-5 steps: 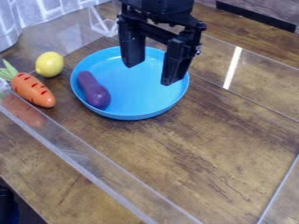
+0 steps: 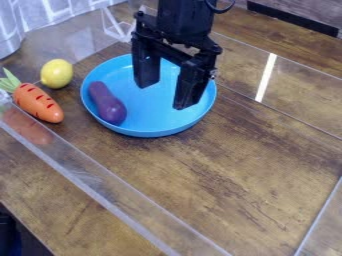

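Observation:
A black gripper [image 2: 168,80] hangs over a round blue plate [image 2: 158,123] with its two fingers spread open and nothing visible between them. On the left part of the plate lies a purple eggplant [image 2: 107,102], to the left of the gripper's fingers. Outside the plate, at the left, are an orange carrot [image 2: 38,102] with a green top and a yellow lemon [image 2: 56,73].
A wooden surface [image 2: 247,180] fills the right and front, largely clear. Transparent plastic strips or edges run diagonally across the lower left and upper right.
The gripper has moved lower in the view and slightly left over the blue plate, its fingers still apart. The eggplant, carrot and lemon have not visibly moved.

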